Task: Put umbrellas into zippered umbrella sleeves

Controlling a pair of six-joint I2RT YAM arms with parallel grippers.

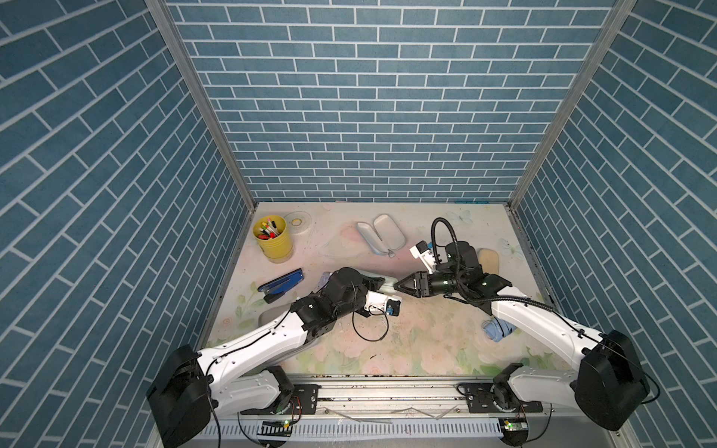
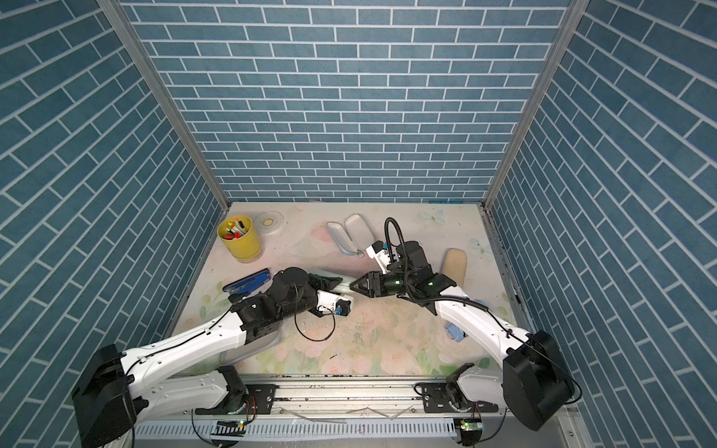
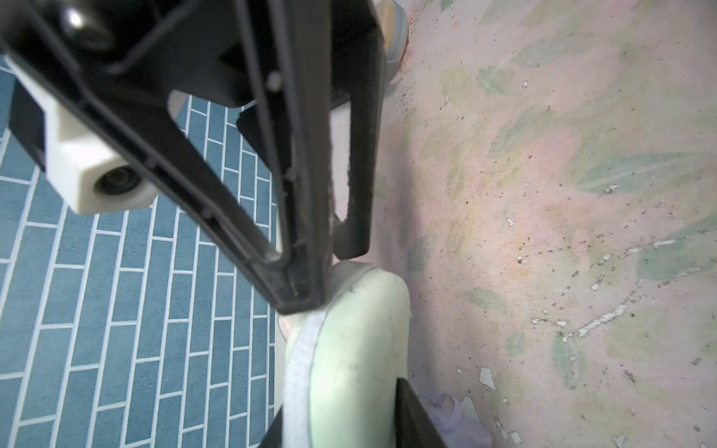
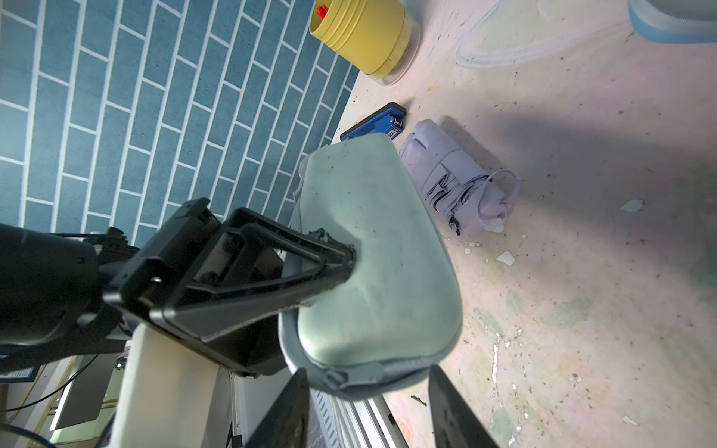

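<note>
A pale green zippered sleeve is held up above the table, with my left gripper shut on it. One dark finger presses its broad face in the right wrist view; the opposite finger is hidden behind. Around the sleeve's grey zipper edge stand the spread fingers of my right gripper, clear of a firm hold. A zipper tab shows on that edge. Whether the zipper is fully closed is hidden. On the table lies a folded lavender umbrella; a blue umbrella rests at the right.
An open pale sleeve lies at the back, a beige sleeve at the right. The yellow pen cup and blue stapler stand left. Bare table spreads across the front middle.
</note>
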